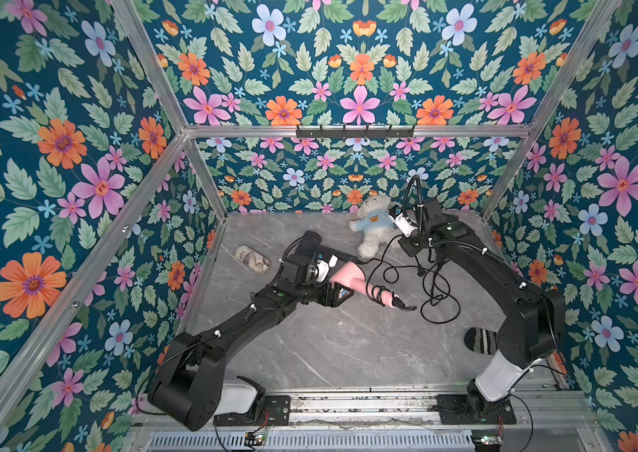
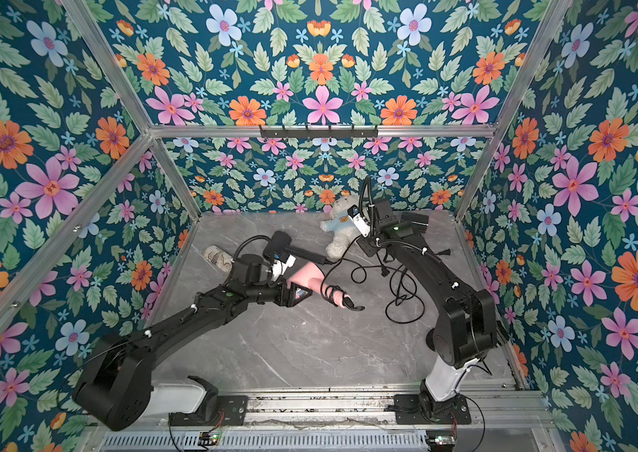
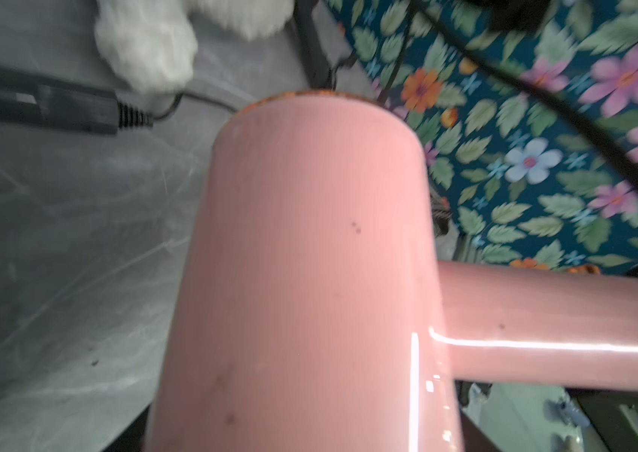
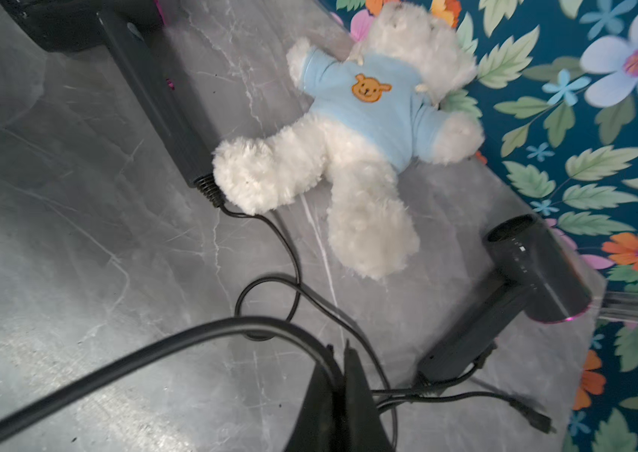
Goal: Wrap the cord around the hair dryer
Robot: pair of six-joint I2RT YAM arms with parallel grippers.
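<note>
The pink hair dryer (image 1: 348, 274) is held up, angled, above the middle of the table, several turns of black cord around its handle (image 1: 374, 291). In the left wrist view its barrel (image 3: 319, 248) fills the middle. My left gripper (image 1: 338, 290) is around the barrel, with a dark finger (image 3: 132, 435) at one lower side; whether it grips firmly is hidden. My right gripper, up by the teddy bear, is shut on the black cord (image 4: 206, 331), which arcs away from the fingertips toward the lower left.
A white teddy bear (image 4: 368, 113) lies at the back. Two dark hair dryers lie near it, one at left (image 4: 157, 94) and one at right (image 4: 477, 324). Loose cable coils (image 1: 439, 293) lie right of centre. Striped cloth (image 1: 481, 340) is at front right; the front middle is clear.
</note>
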